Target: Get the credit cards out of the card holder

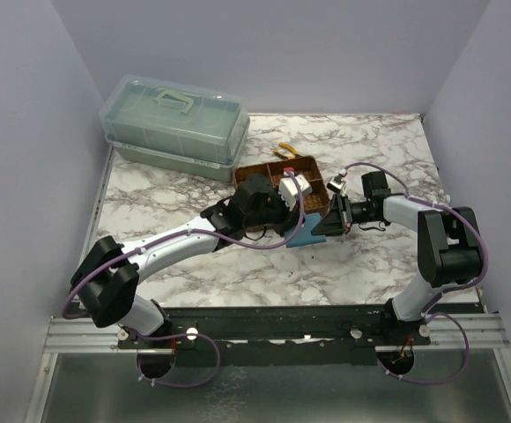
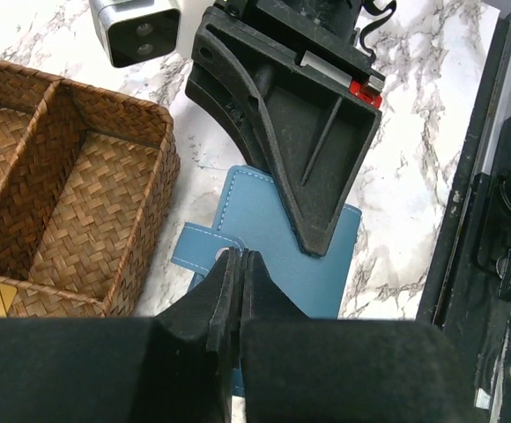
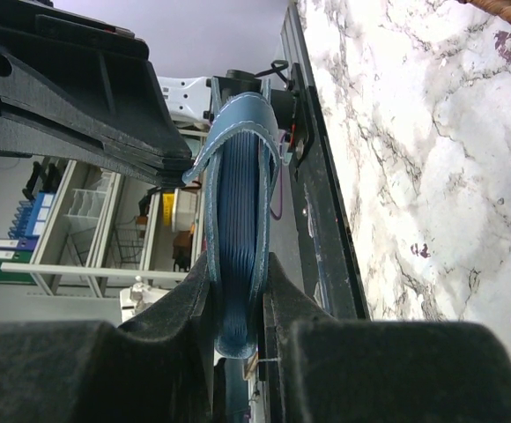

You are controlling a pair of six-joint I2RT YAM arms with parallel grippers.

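A blue card holder with stitched edges is held flat, its broad face up, by my right gripper, shut on it; in the right wrist view its open end shows stacked inner sleeves. In the left wrist view the holder lies beneath the dark body of the right gripper. My left gripper is shut just over the holder's strap, its tips together; nothing clearly shows between them.
A woven divided basket sits behind the grippers, with pliers beyond it. A green lidded case fills the back left. Bare marble is at front and right.
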